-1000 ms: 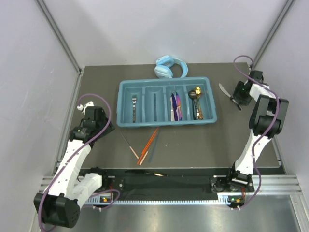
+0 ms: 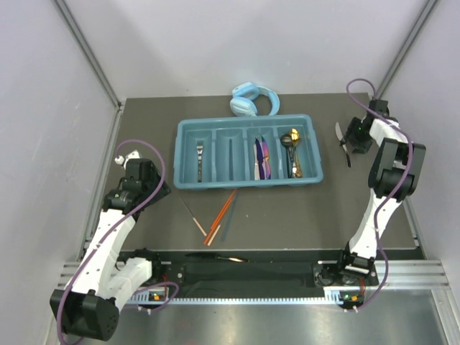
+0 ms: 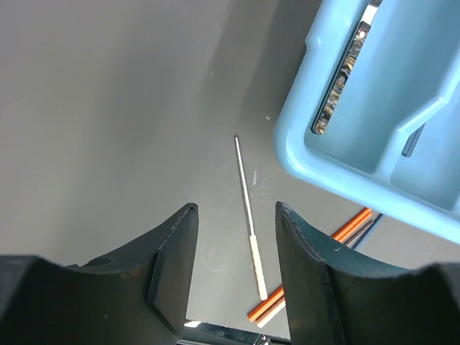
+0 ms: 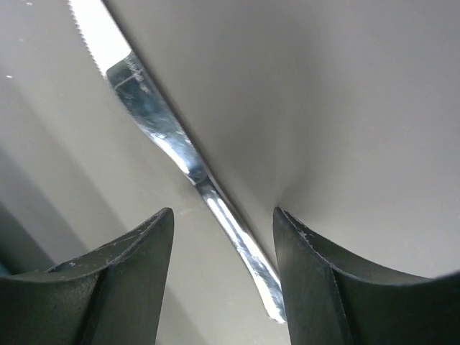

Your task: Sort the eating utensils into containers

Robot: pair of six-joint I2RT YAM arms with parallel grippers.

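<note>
A blue compartment tray [image 2: 205,184] holds a fork [image 2: 199,162], dark sticks, colored knives [image 2: 260,158] and spoons [image 2: 295,154]. A silver knife [image 4: 165,129] lies on the mat at the right, below my right gripper, whose fingers stand open with nothing between them. Near the tray’s lower-left, a thin pale-handled stick [image 3: 256,266] and orange chopsticks [image 2: 219,215] with other sticks lie on the mat. My left gripper hovers at the left, fingers apart, nothing held.
Blue headphones [image 2: 255,98] sit behind the tray. The mat's front right is clear. Walls border the back and both sides.
The knife at the right has swung to a steeper angle since a second ago. My right gripper has shifted slightly toward the back. The left arm shows no visible movement.
</note>
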